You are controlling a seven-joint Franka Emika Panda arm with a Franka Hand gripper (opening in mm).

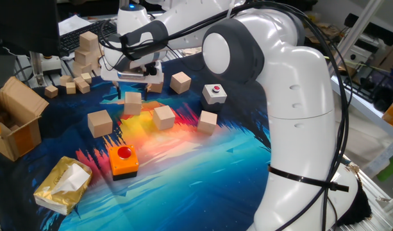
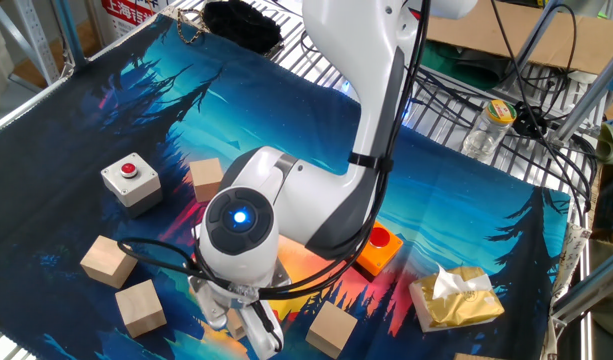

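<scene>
My gripper [image 1: 133, 93] hangs over the far part of the printed cloth, its fingers pointing down and apart. In the second exterior view the gripper [image 2: 240, 322] has a wooden block [image 2: 236, 322] showing in its gap, partly hidden by the hand; whether the fingers touch it I cannot tell. From the first exterior view, that wooden block [image 1: 132, 103] appears just below and in front of the fingers. Other wooden cubes stand around it: a front left cube [image 1: 100, 124], a middle cube [image 1: 163, 118], a right cube [image 1: 207, 122] and a back cube [image 1: 180, 82].
An orange box with a red button [image 1: 124, 160] and a gold tissue pack [image 1: 63, 185] lie nearer the camera. A grey button box [image 1: 214, 95] stands right of the cubes. At left are a cardboard box [image 1: 16, 128] and stacked blocks [image 1: 87, 54]. The front right cloth is clear.
</scene>
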